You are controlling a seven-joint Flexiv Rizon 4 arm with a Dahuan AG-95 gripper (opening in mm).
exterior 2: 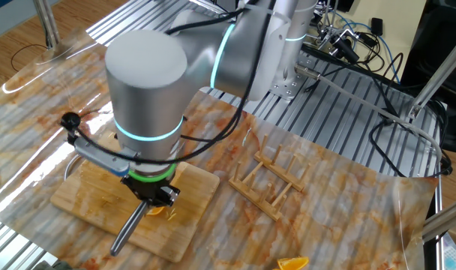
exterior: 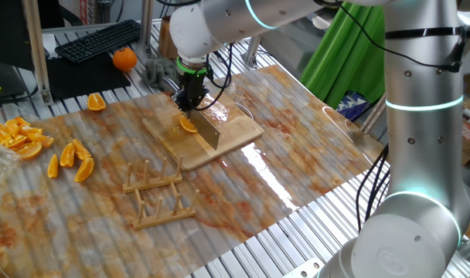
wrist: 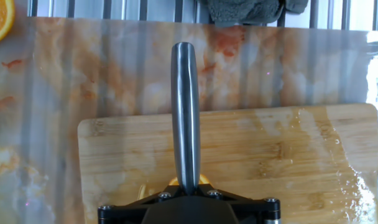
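Observation:
My gripper (exterior: 190, 99) is shut on a large knife, its metal handle (wrist: 185, 112) jutting out past the fingers in the wrist view. The broad blade (exterior: 205, 130) stands upright on the bamboo cutting board (exterior: 171, 141). Beside the blade lies an orange piece (exterior: 188, 124) on the board; in the wrist view only a sliver of it (wrist: 203, 180) shows, the rest hidden by the gripper. From the other side, the knife handle (exterior 2: 130, 229) points down to the front, with a bit of orange (exterior 2: 156, 211) below the gripper.
A wooden peg rack (exterior: 164, 193) stands in front of the board. Several cut orange wedges (exterior: 67, 155) lie at left, near a heap of pieces (exterior: 18, 140). A whole orange (exterior: 124, 59) and a grey cloth (exterior: 159, 73) sit behind. The table's right side is clear.

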